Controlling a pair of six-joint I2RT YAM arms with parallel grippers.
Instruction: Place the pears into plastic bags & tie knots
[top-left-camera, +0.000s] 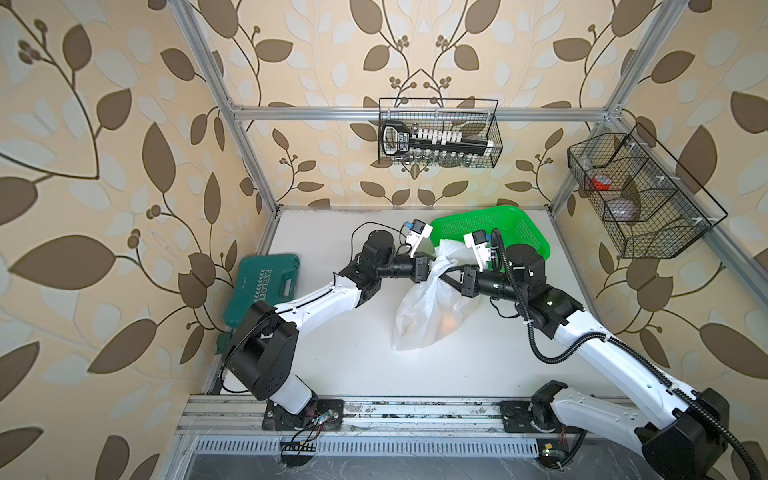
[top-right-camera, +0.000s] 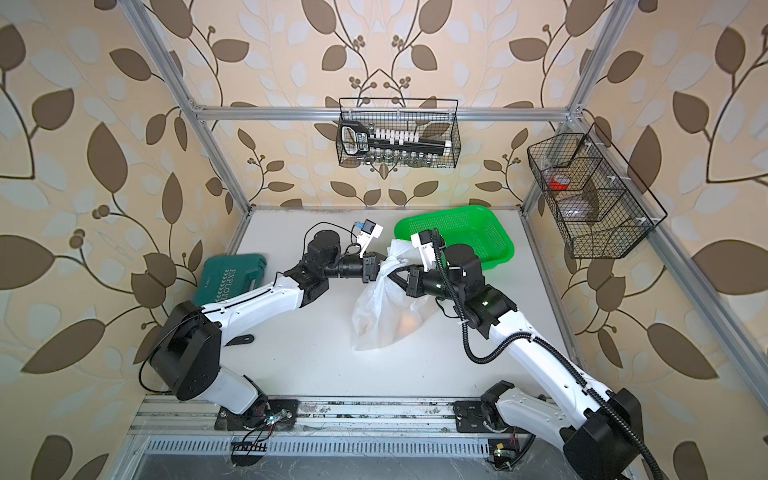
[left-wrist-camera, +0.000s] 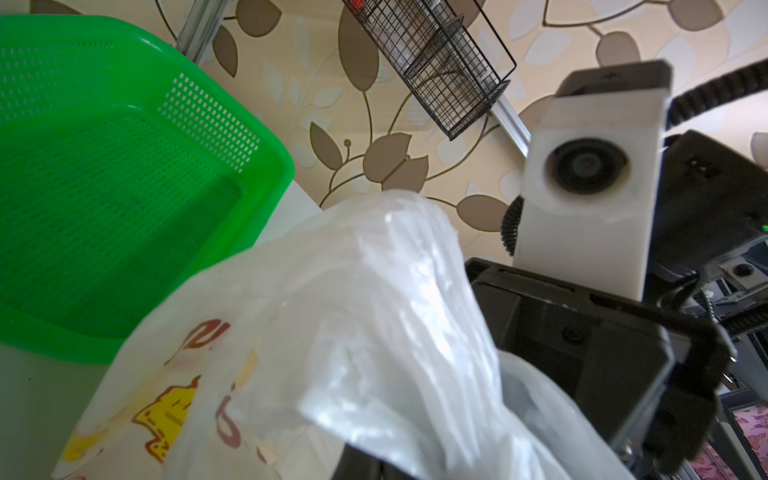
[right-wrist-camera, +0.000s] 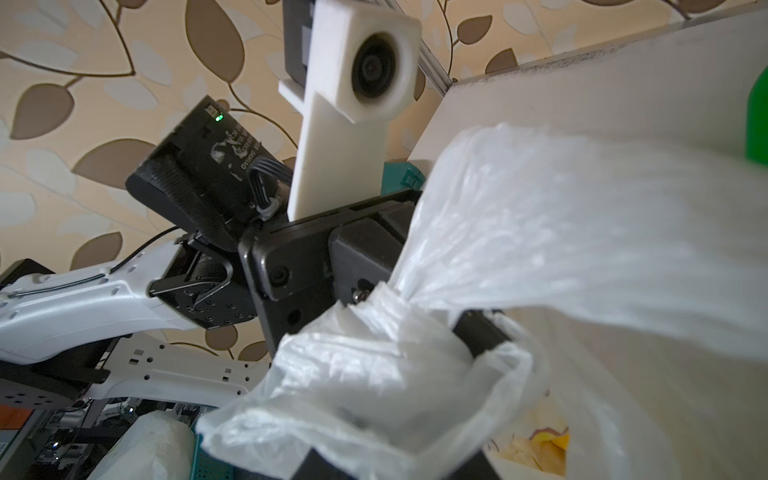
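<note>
A white plastic bag (top-left-camera: 428, 316) hangs over the middle of the table, with a pale orange shape (top-left-camera: 448, 323) showing faintly through its lower part. At the bag's gathered neck, my left gripper (top-left-camera: 433, 269) is shut on the film from the left. From the right, my right gripper (top-left-camera: 453, 280) reaches to the same neck. Its fingers (right-wrist-camera: 318, 465) stand apart, with loose film draped over and between them, hiding the tips. Printed red and yellow marks show on the bag (left-wrist-camera: 172, 412) in the left wrist view. Film covers most of the left fingertips there.
A green basket (top-left-camera: 537, 232) stands behind the bag at the back right. To the left lies a teal tool case (top-left-camera: 260, 280). Wire baskets (top-left-camera: 440, 152) hang on the frame above. The table's front part is clear.
</note>
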